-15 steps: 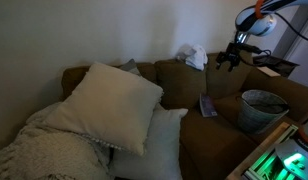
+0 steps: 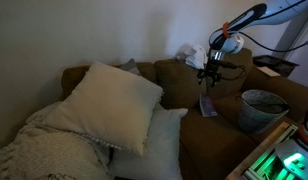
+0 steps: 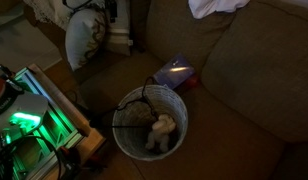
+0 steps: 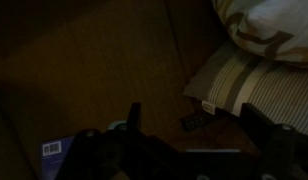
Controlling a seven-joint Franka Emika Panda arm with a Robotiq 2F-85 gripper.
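Note:
My gripper [image 2: 208, 78] hangs above the brown couch seat, near the backrest, its fingers pointing down. In the wrist view the gripper is open, with a wide gap and nothing held between the fingers. A purplish flat book or box [image 2: 207, 105] leans on the couch below it; its corner [image 4: 56, 155] shows at lower left in the wrist view. Beyond the fingertips, a small dark remote-like object [image 4: 197, 119] lies beside a striped cushion [image 4: 259, 88]. A round woven basket [image 3: 120, 128] on the seat holds a pale plush toy [image 3: 161, 132] and a dark looped item.
Large white pillows [image 2: 109, 105] and a knitted blanket [image 2: 49, 155] fill the couch's left side. A white cloth [image 2: 194, 56] lies over the backrest. Green-lit equipment [image 3: 54, 122] stands beside the seat. The seat between pillows and basket is mostly clear.
Over the last second my gripper has moved left and down, from above the basket side to over the seat by the book. The couch objects look unmoved.

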